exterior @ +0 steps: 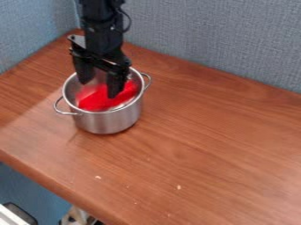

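A steel pot (108,119) with two wire handles stands on the wooden table's left half. Low inside it lies a red object (108,98), its far part hidden behind my gripper. My black gripper (101,77) hangs from the top of the view over the pot, its fingers open and reaching down into it, above the red object.
The wooden table (212,154) is bare to the right and in front of the pot. Grey padded walls (223,44) stand at the back and left. The table's near left edge runs past a blue floor.
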